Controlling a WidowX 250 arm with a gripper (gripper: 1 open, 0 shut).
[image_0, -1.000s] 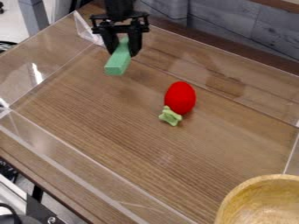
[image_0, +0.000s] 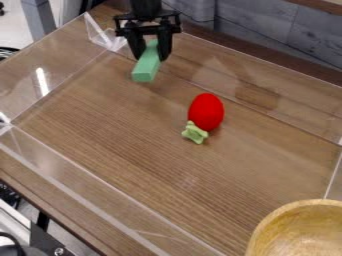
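My black gripper (image_0: 147, 36) hangs at the top of the view, shut on a light green block (image_0: 146, 63), which is held upright, slightly tilted, over the back left of the wooden surface. A red oval object (image_0: 206, 110) lies right of centre, with a small pale green piece (image_0: 197, 131) just below it.
The wooden surface (image_0: 120, 160) is mostly clear in the front and middle. A yellow bowl (image_0: 297, 232) is at the front right corner. A clear plastic item (image_0: 103, 33) is at the back left; raised edges bound the back.
The gripper and the held green block have moved slightly right and up in the view. The red object, small piece and bowl have not moved.
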